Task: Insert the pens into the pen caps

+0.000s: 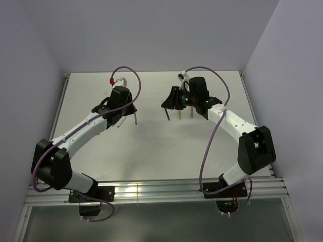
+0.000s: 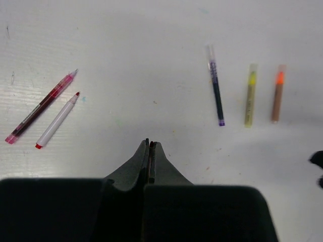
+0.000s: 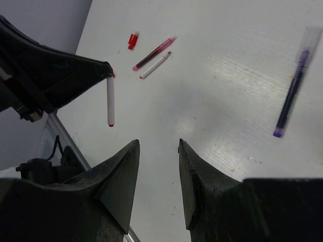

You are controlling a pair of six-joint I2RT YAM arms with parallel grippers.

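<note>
My left gripper (image 1: 134, 110) is shut on a white pen (image 3: 110, 103), which hangs from its fingertips above the table in the right wrist view; its lower end is red. In the left wrist view nothing of this pen shows between the fingers. My right gripper stands open with nothing between its fingers. A dark red pen (image 2: 40, 110) and another white pen (image 2: 58, 120) lie side by side at left. Capped pens lie apart at right: a purple-black one (image 2: 216, 93), a yellow one (image 2: 250, 98) and an orange one (image 2: 277, 97).
Two small red caps (image 3: 132, 41) lie together on the white table (image 3: 202, 80), left of the loose pens. Bare table stretches between the loose pens and the capped ones. A wall (image 1: 40, 45) rises past the left edge.
</note>
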